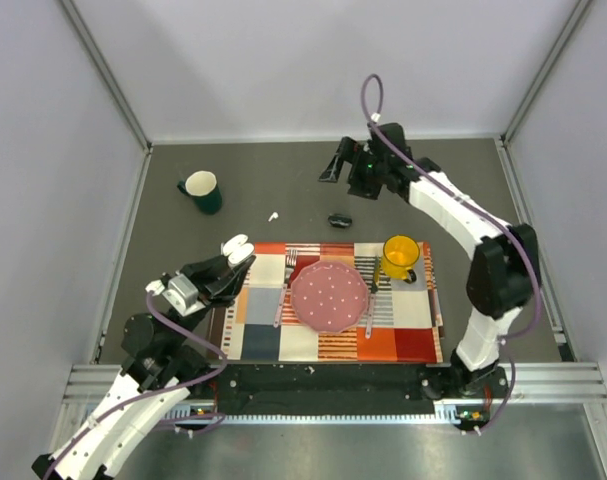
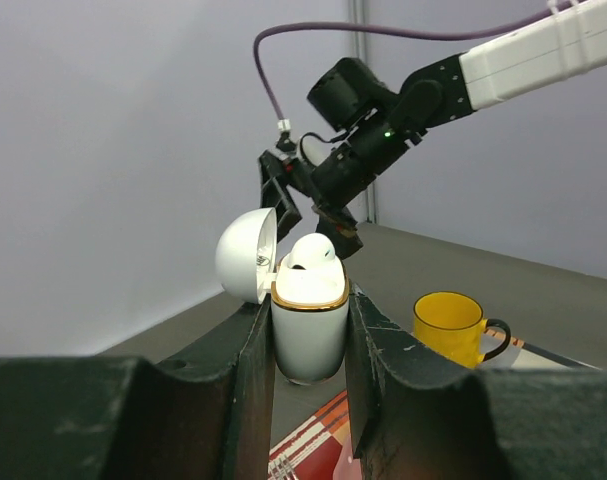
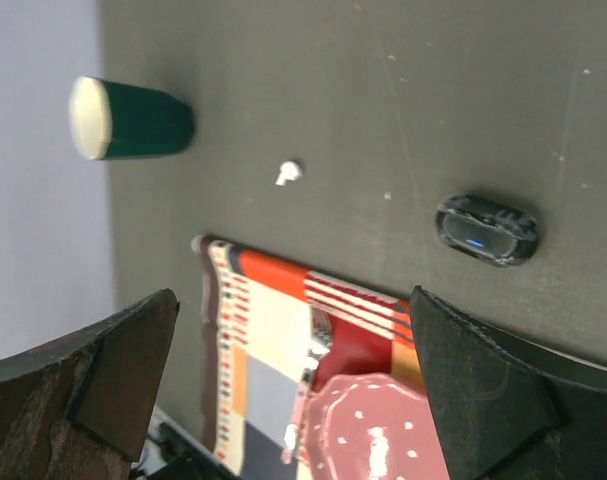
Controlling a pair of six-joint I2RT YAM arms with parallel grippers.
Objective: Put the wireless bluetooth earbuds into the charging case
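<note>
My left gripper is shut on the white charging case [image 2: 310,345], whose lid [image 2: 245,255] stands flipped open to one side. A white rounded shape shows in the case's top; whether it is an earbud I cannot tell. On the bare grey table lies a small white earbud [image 3: 289,172], left of a black oval object [image 3: 488,230] with a small blue light. The right gripper [image 1: 349,172] hangs over the table's back, its fingers [image 3: 118,390] wide apart with nothing between them. In the right wrist view the earbud shows beyond and between them.
A dark green cup [image 3: 148,122] stands at the back left. The checked placemat [image 1: 260,343] holds a pink plate [image 1: 329,297], a fork [image 1: 286,285], a knife [image 1: 371,305] and a yellow mug [image 1: 399,258]. Bare table surrounds the earbud.
</note>
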